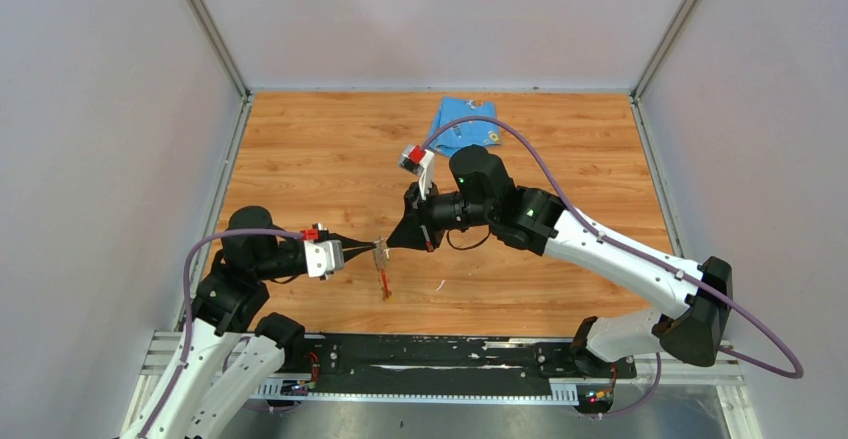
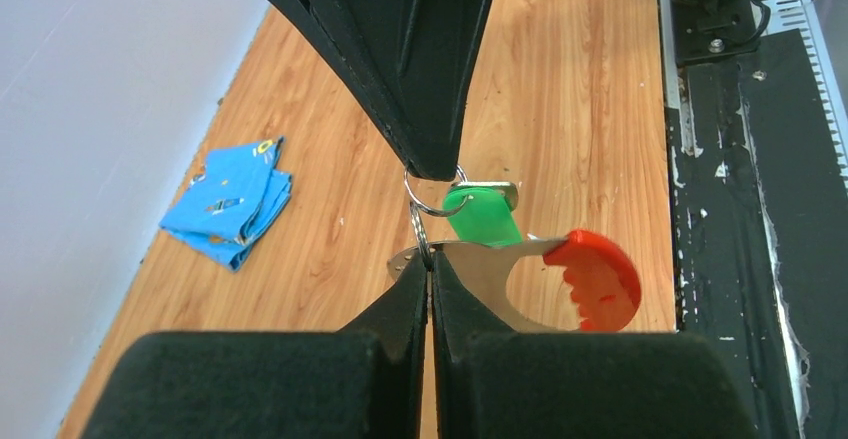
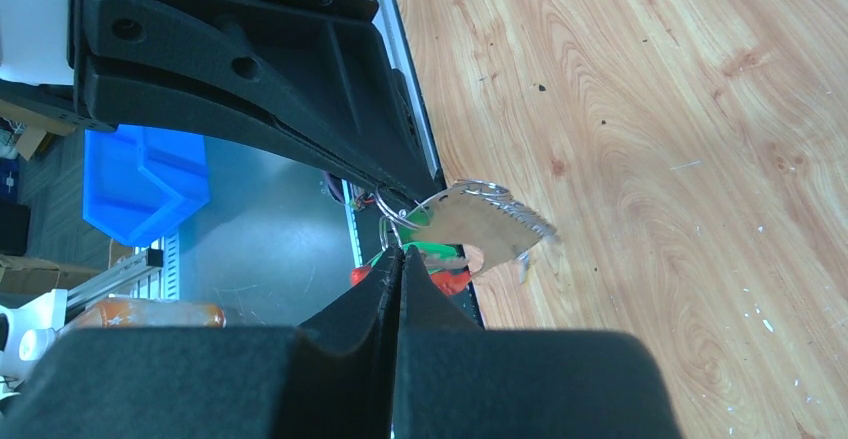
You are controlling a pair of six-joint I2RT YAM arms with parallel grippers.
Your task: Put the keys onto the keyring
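Note:
Between the two grippers, clear of the table, thin metal ring wire meets both fingertips. In the left wrist view my left gripper is shut on a narrow edge-on loop (image 2: 419,231). Above it a round ring (image 2: 433,211) passes into the tip of my right gripper, also shut. Seen from the right wrist, the right gripper closes on a small loop, while a double-wire ring (image 3: 392,211) sits at the left fingertips. Hanging there are a green-covered piece (image 2: 487,221) and a flat metal tool with a large cut-out and a red end (image 2: 607,281). How the loops interlink I cannot tell.
A folded blue cloth (image 1: 467,126) lies at the back of the wooden table. A small pale scrap (image 1: 440,285) lies right of the hanging keys. A blue bin (image 3: 140,184) stands off the table. Most of the tabletop (image 1: 320,159) is bare.

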